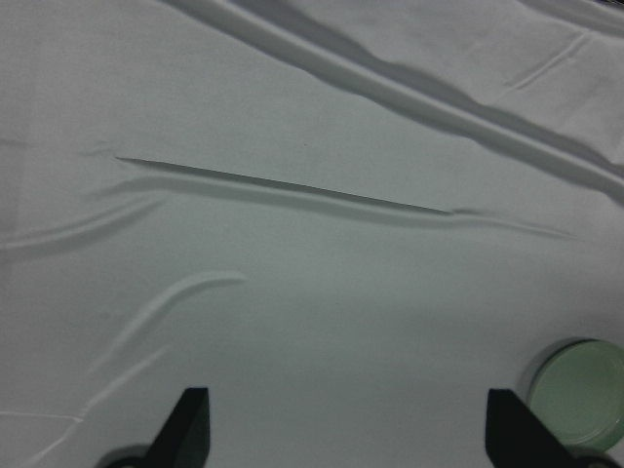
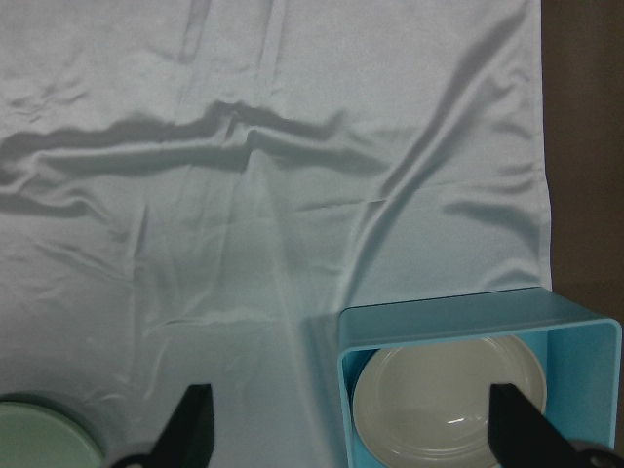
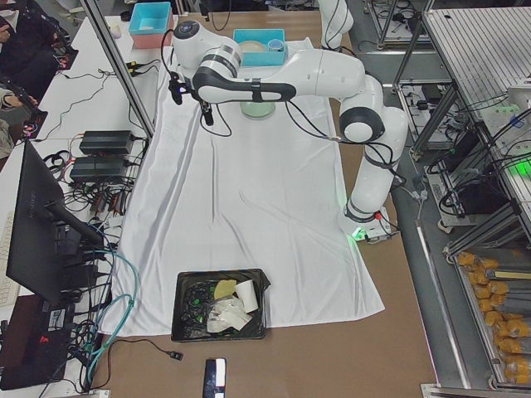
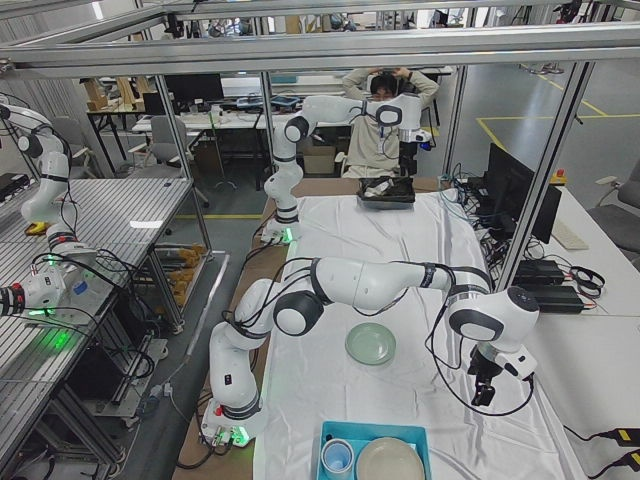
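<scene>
A green plate (image 4: pixel 370 343) lies on the white cloth, showing at the lower right of the left wrist view (image 1: pixel 575 390) and lower left of the right wrist view (image 2: pixel 39 439). A blue bin (image 4: pixel 420 450) holds a beige plate (image 4: pixel 390 465) and a cup (image 4: pixel 338 457). My left gripper hangs over bare cloth, its fingers apart with nothing visible between them. My right gripper is open above the cloth by the blue bin, fingers apart.
A black tray (image 3: pixel 191 307) with a sponge (image 3: pixel 225 288), a white roll and crumpled white material stands at the cloth's other end. The middle of the cloth (image 3: pixel 241 199) is clear. Monitors and cables line one side.
</scene>
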